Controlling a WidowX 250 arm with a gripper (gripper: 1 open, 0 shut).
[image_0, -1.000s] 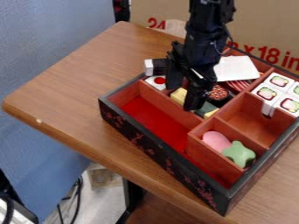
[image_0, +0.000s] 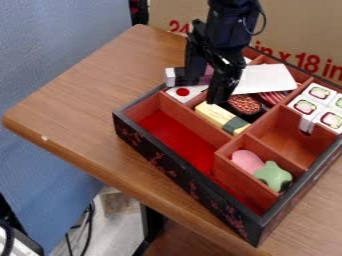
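The black gripper (image_0: 211, 70) hangs over the back part of a compartmented box with a red interior (image_0: 174, 135), near a white piece with a red dot (image_0: 182, 93). Whether its fingers hold anything is hard to tell. In the box lie a yellow piece with a dark band (image_0: 218, 116), a dark red-speckled round piece (image_0: 243, 104), red striped pieces (image_0: 273, 97), a pink piece (image_0: 247, 160), a green star (image_0: 273, 176) and white sushi-like pieces (image_0: 318, 106). A white card (image_0: 267, 76) lies at the back.
The wooden table (image_0: 94, 90) is clear to the left. A cardboard box (image_0: 301, 30) stands behind. Cables hang below the table at lower left.
The gripper has risen and moved slightly toward the back, uncovering more of the yellow piece and the dark round piece.
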